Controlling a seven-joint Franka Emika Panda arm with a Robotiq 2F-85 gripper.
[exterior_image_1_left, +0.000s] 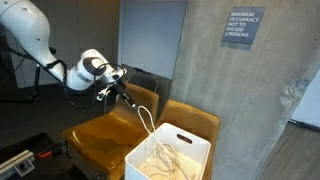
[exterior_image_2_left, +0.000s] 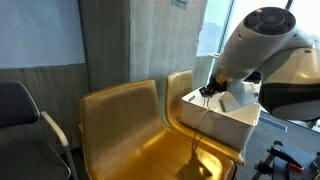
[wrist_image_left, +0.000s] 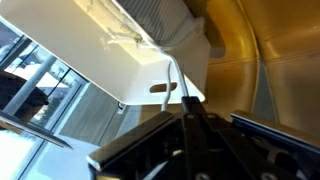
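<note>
A white rope (exterior_image_1_left: 147, 118) rises out of the white box (exterior_image_1_left: 205, 158) toward my gripper (exterior_image_1_left: 123, 94), which is raised over the tan chairs to the box's left. My gripper is shut in the wrist view, with the rope (wrist_image_left: 181, 77) pinched at its fingertips. More of the rope lies in loose coils inside the box. In the second exterior view the gripper (exterior_image_2_left: 206, 93) shows against the box's far rim, and a thin strand runs below it.
Several tan chairs (exterior_image_1_left: 196, 118) stand in a row behind and beside the box. A dark chair (exterior_image_2_left: 30, 140) is at the far left of the second exterior view. A concrete wall (exterior_image_1_left: 240, 85) backs the scene.
</note>
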